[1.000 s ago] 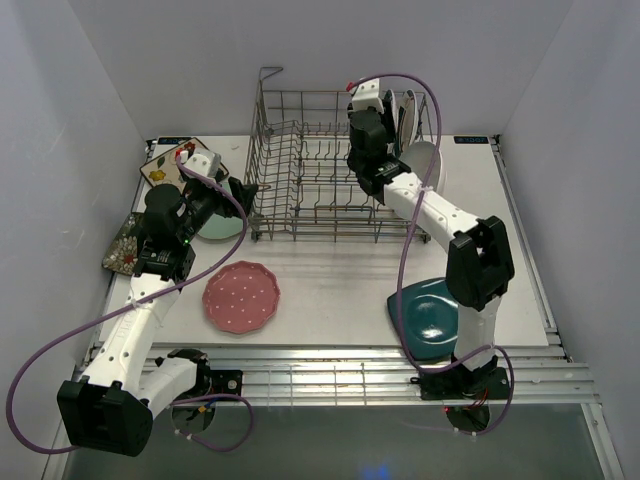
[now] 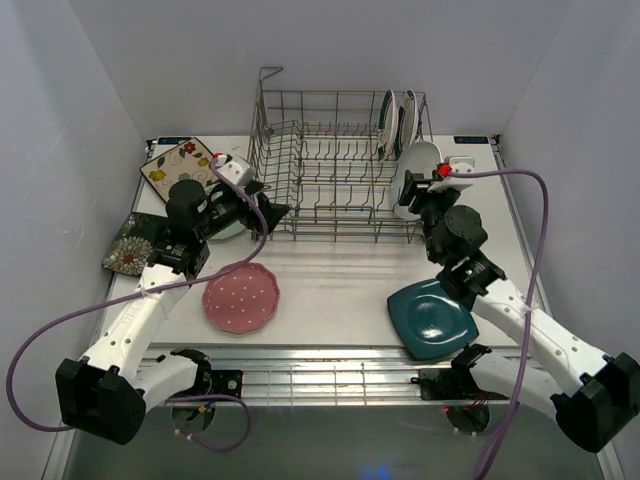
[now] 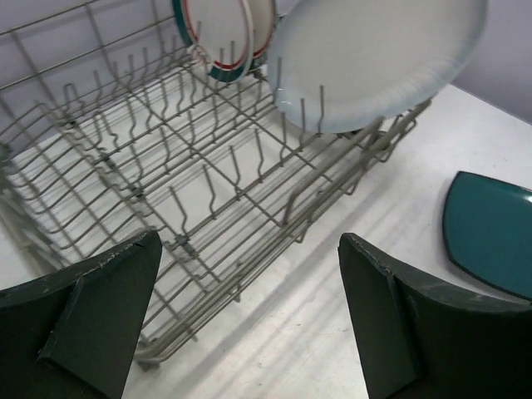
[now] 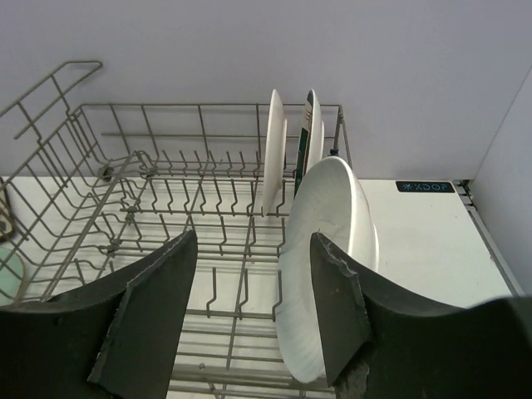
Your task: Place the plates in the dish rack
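The wire dish rack (image 2: 340,235) holds two upright plates (image 2: 387,125) at its back right and a large white plate (image 4: 307,266) at its front right. My right gripper is just in front of that white plate, fingers apart with nothing clearly between them. My left gripper (image 2: 275,208) stands open by the rack's front left corner, empty. A pink dotted plate (image 2: 241,298) and a teal square plate (image 2: 433,318) lie flat in front of the rack.
A floral square plate (image 2: 180,170), a dark patterned plate (image 2: 130,245) and a pale green plate partly under the left arm lie at the left. The counter between rack and front plates is clear.
My right arm has pulled back from the rack's back plates toward the right front. My left gripper has moved slightly right and forward.
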